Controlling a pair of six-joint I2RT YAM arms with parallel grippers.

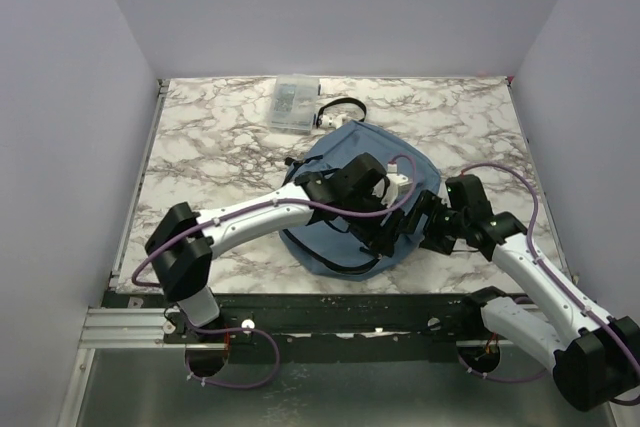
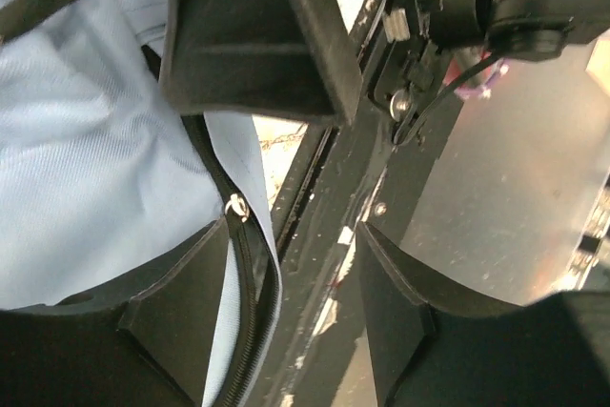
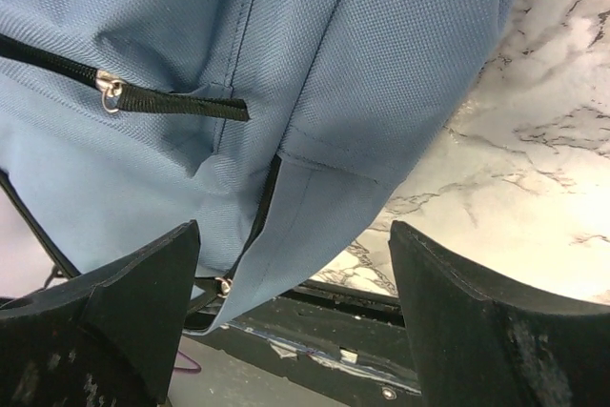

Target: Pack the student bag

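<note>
The blue bag (image 1: 340, 157) lies on the marble table, with black zippers and a zipper pull along its near right edge, also seen in the right wrist view (image 3: 223, 285). My left gripper (image 1: 390, 237) hangs over the bag's right part; in its wrist view its fingertips stand apart near that zipper, the bag's zippered edge loose between them. Beside it, my right gripper (image 1: 430, 212) stands open over the bag's right edge, nothing between its fingers; part of it shows close in the left wrist view.
A clear plastic case (image 1: 292, 102) and a black strap (image 1: 342, 102) lie behind the bag. Marble table is free to the left and at the back right. The two grippers are close together.
</note>
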